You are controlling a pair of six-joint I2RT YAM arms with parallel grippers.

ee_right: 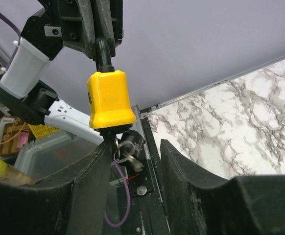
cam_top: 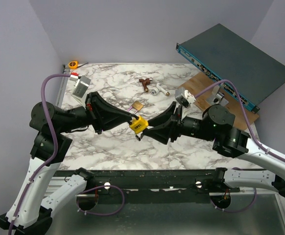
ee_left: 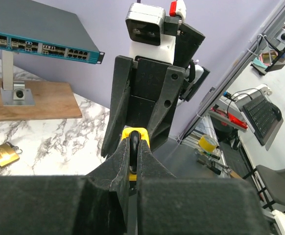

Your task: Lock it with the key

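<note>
My left gripper [cam_top: 131,117] is shut on the black shackle of a yellow padlock [cam_top: 138,124], holding it raised over the marble top. In the left wrist view the shackle [ee_left: 133,152] stands between its fingertips. In the right wrist view the padlock body [ee_right: 109,98] hangs from it, with a small metal piece below, apparently the key [ee_right: 116,147]. My right gripper [cam_top: 147,128] is part open beside the padlock, its two fingers [ee_right: 88,191] framing the space just below and around that piece. Whether it touches the piece cannot be told.
Pipe fittings [cam_top: 145,83], a brass padlock [ee_left: 3,154] and a tape measure [cam_top: 73,64] lie further back. A network switch [cam_top: 233,61] on a wooden board [cam_top: 191,85] fills the back right. The front marble is clear.
</note>
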